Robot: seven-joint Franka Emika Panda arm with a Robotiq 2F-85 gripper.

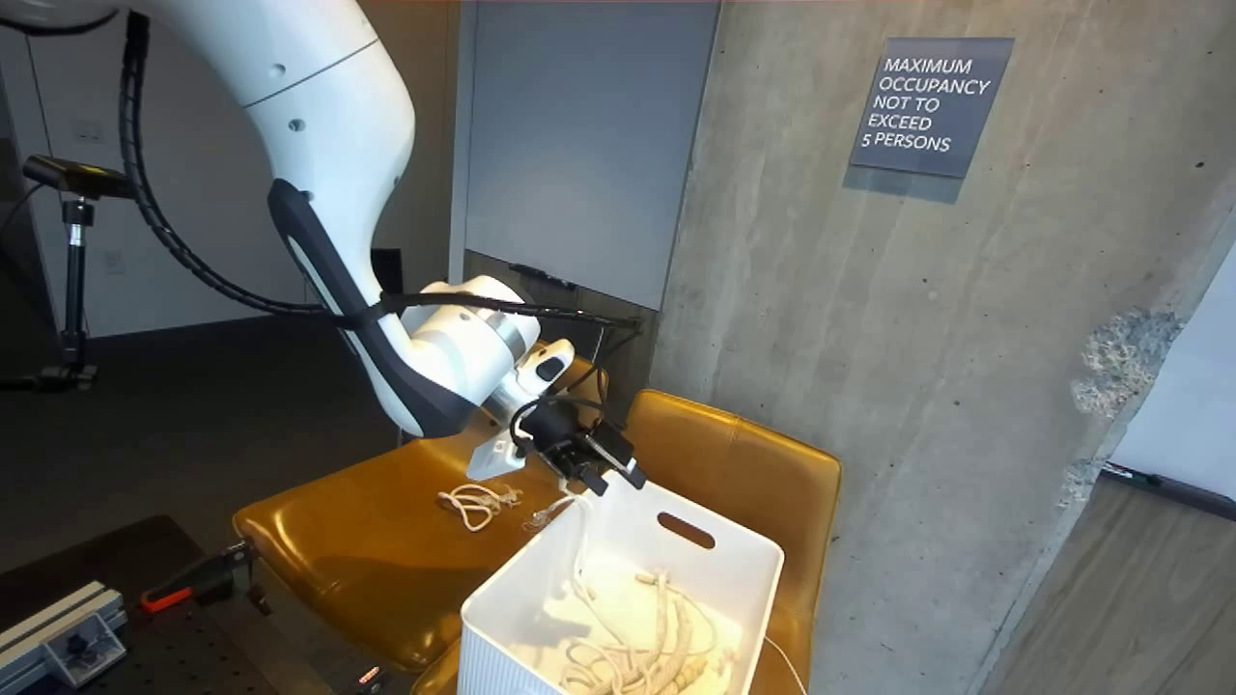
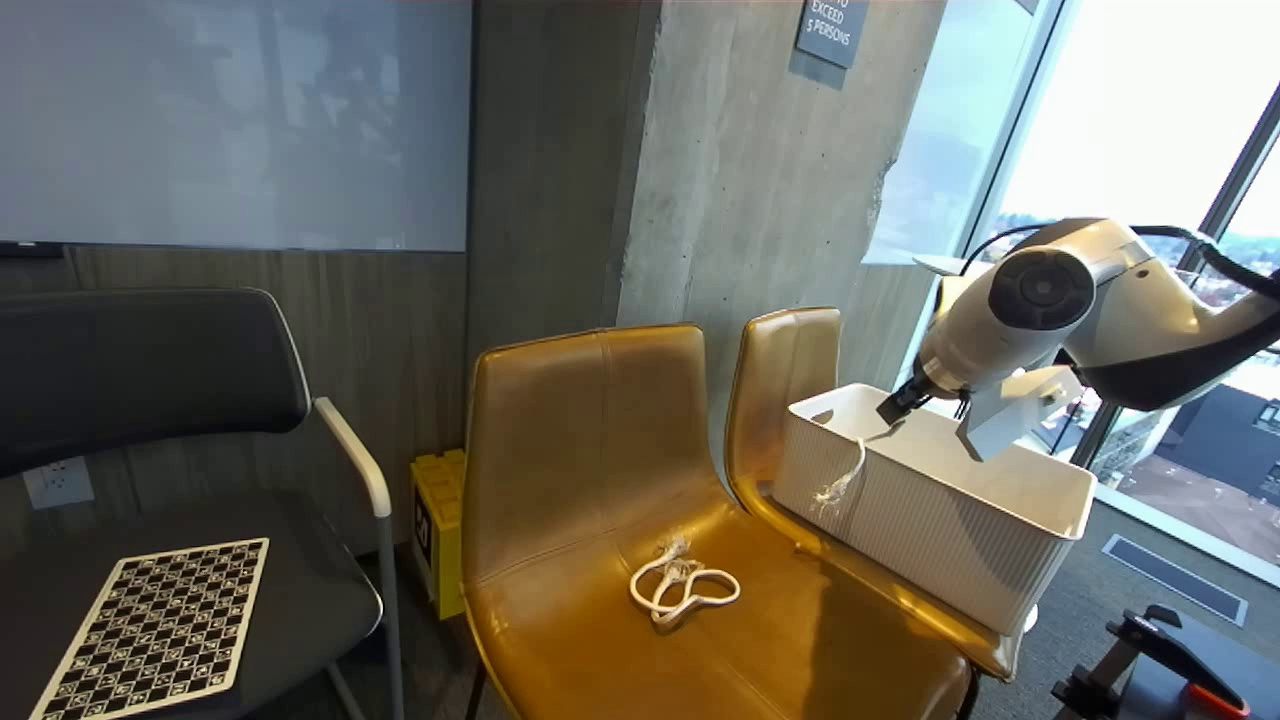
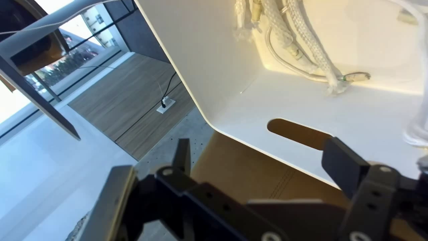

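Observation:
In exterior view 1 my gripper (image 1: 614, 481) hangs tilted at the rear rim of the white bin (image 1: 765, 554). The wrist view shows my gripper open, its fingers (image 3: 345, 164) wide apart with only the bin wall and chair behind the gap. A white rope (image 3: 419, 116) runs outside the right-hand finger, its upper part partly hidden there; whether it touches the gripper I cannot tell. The frayed rope end (image 2: 840, 476) droops over the bin's outer side. Several pale ropes (image 1: 660, 649) lie loosely on the bin floor.
A small looped rope (image 2: 678, 586) lies on the tan chair (image 2: 588, 444) beside the bin. The bin's wall has a handle slot (image 3: 299, 134). A concrete column (image 1: 881, 405) stands behind. A black clamp (image 1: 203, 579) sits at lower left.

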